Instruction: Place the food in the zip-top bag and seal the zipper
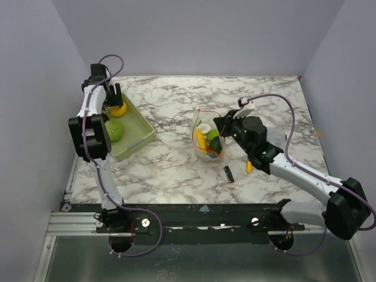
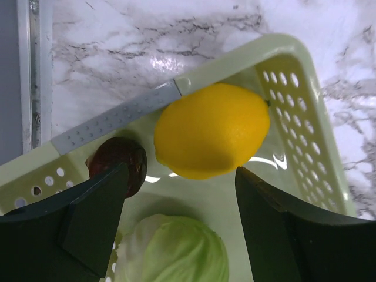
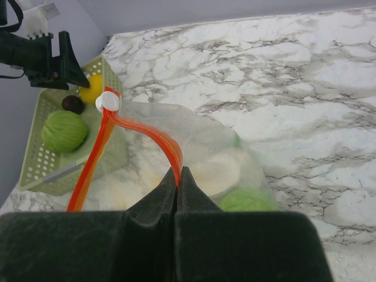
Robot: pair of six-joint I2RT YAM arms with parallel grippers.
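Note:
My left gripper is open over the green tray (image 1: 138, 129), just short of a yellow lemon (image 2: 211, 126); a dark red fruit (image 2: 117, 158) and a pale green cabbage (image 2: 182, 252) lie beside it. My right gripper is shut at the orange-edged rim of the zip top bag (image 1: 207, 150), the film pinched at its tips. The bag stands open at mid-table holding a banana-like yellow item (image 1: 201, 140), a white piece and green items.
A small black striped object (image 1: 228, 174) and a yellow item (image 1: 248, 167) lie near the right arm. The back middle and front left of the table are clear.

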